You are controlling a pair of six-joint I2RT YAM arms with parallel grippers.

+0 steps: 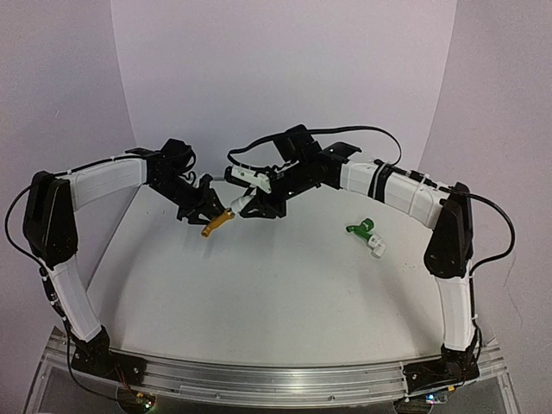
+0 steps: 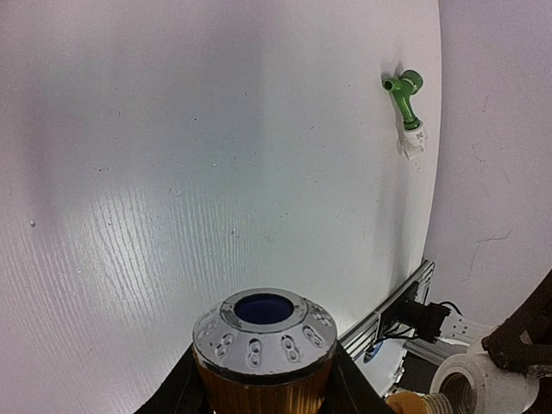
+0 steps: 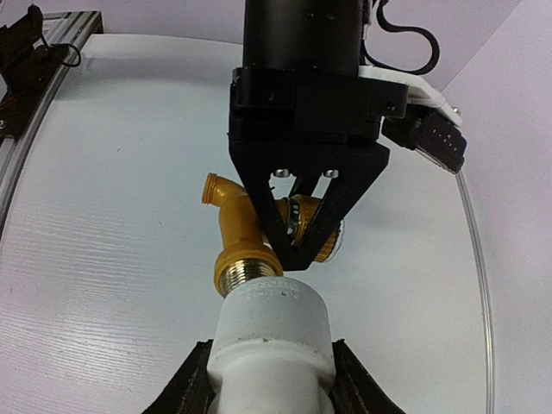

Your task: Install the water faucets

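My left gripper [image 1: 216, 212] is shut on the orange faucet [image 1: 216, 225], gripping it at its round knob, whose silver-grey cap [image 2: 264, 336] fills the bottom of the left wrist view. The faucet's brass threaded end [image 3: 247, 272] points at the white pipe fitting [image 3: 269, 323]. That fitting is held in my right gripper [image 1: 247, 203], which is shut around it. In the left wrist view the fitting's open mouth [image 2: 456, 391] shows right beside the threads. Whether the threads touch or enter it, I cannot tell. Both parts are held above the table.
A green faucet [image 1: 362, 228] with a white fitting [image 1: 377, 246] on its end lies at the table's right side. The white table [image 1: 259, 302] is clear in the middle and front. Light walls enclose the back and sides.
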